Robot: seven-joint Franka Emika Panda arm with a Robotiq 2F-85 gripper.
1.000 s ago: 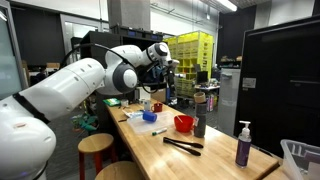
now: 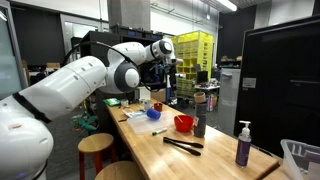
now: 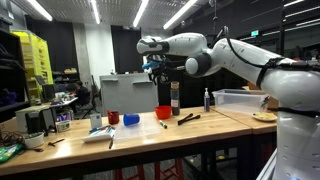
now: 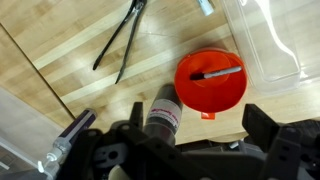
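High above the table, my gripper (image 2: pixel 171 76) hangs over the work area, its fingers wide open. In the wrist view its dark fingers (image 4: pixel 262 125) stand apart at the bottom edge with nothing held. Below it sits a red bowl (image 4: pixel 207 98) with a thin grey-and-white item (image 4: pixel 217 73) inside. Close beside the bowl stands a dark bottle with a grey top (image 4: pixel 163 112). Black tongs (image 4: pixel 121 38) lie on the wood. A clear tray (image 4: pixel 291 64) lies at the upper right of that view.
A blue cup (image 3: pixel 131 119) is on the table beyond the bowl. The purple pump bottle (image 2: pixel 243 147) stands near the table's edge, close to a clear bin (image 2: pixel 304 158). Stools (image 2: pixel 96 143) are beside the table. Bare wood surrounds the tongs.
My arm's end has shifted slightly to the right in exterior view 1, still high up. The things on the table have not moved.
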